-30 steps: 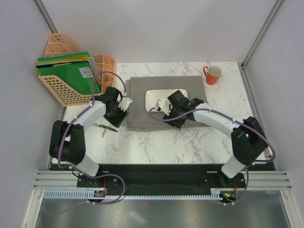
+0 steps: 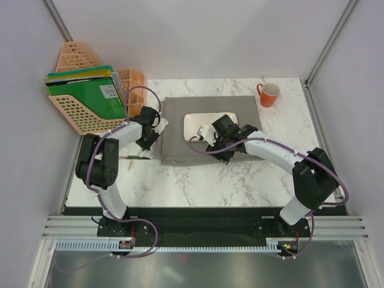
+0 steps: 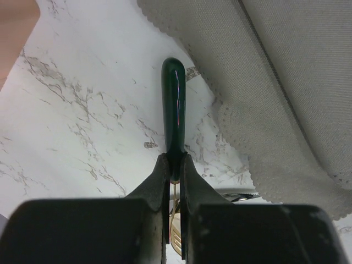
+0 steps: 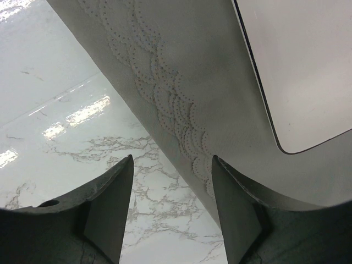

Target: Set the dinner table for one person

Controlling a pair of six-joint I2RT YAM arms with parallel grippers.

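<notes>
In the left wrist view my left gripper is shut on a dark green utensil handle [image 3: 174, 104], close to its thin gold neck. Gold fork tines [image 3: 176, 236] show below, partly hidden by the fingers; a shiny silver blade or stem [image 3: 236, 196] lies beside them. From above, green-handled cutlery [image 2: 135, 157] rests on the marble left of the grey placemat [image 2: 175, 129]. A white rounded plate [image 2: 193, 122] sits on that mat. Over the mat's front edge, my right gripper stands open and empty, left of the plate's corner.
An orange mug [image 2: 268, 94] stands at the back right. At the back left, a peach basket [image 2: 78, 111] with green folders [image 2: 96, 99] borders the left arm's space. The marble in front of the mat [image 2: 192, 186] is clear.
My left arm has swung slightly, its forearm shifting right. One dark utensil beside the mat has turned from slanting to nearly level. The right arm, plate and mug look unmoved.
</notes>
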